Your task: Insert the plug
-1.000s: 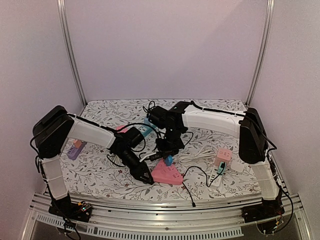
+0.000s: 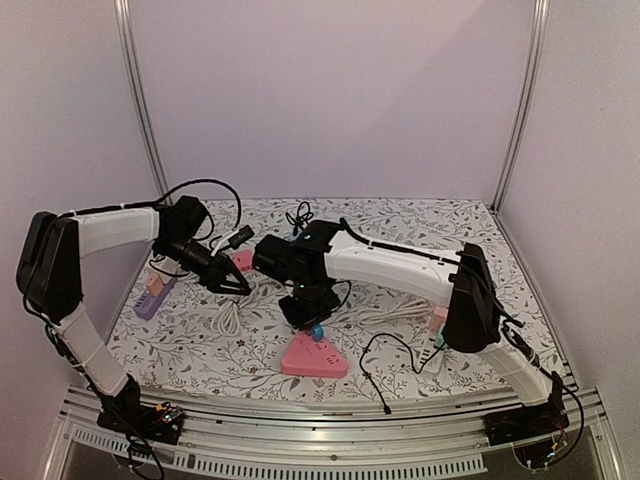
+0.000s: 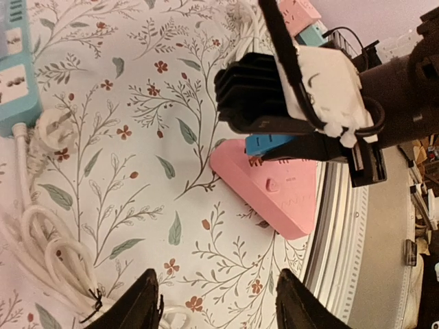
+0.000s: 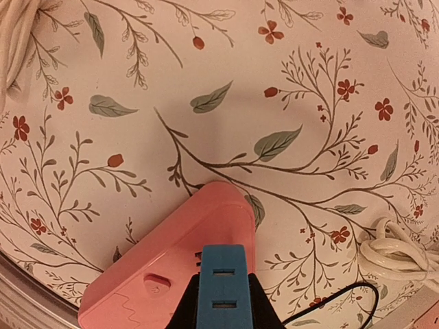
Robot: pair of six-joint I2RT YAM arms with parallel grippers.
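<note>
A blue plug [image 2: 316, 332] [image 4: 223, 284] is held in my right gripper [image 2: 308, 318], which is shut on it, over the pink triangular power strip [image 2: 314, 362] [image 3: 274, 199] at the table's front. Whether the plug's pins are in a socket cannot be seen. My left gripper [image 2: 225, 280] is raised to the left of the strip, its fingers apart with nothing between them.
A purple strip [image 2: 150, 302] lies at the far left. White cable coils [image 2: 228, 320] lie left and right of the pink strip. Pink and teal blocks [image 2: 438, 320] and a black cable are at the right. The front edge is close.
My left arm has moved up and leftward, away from the pink strip. My right gripper, with the plug, has shifted slightly left, and the strip has shifted left with it.
</note>
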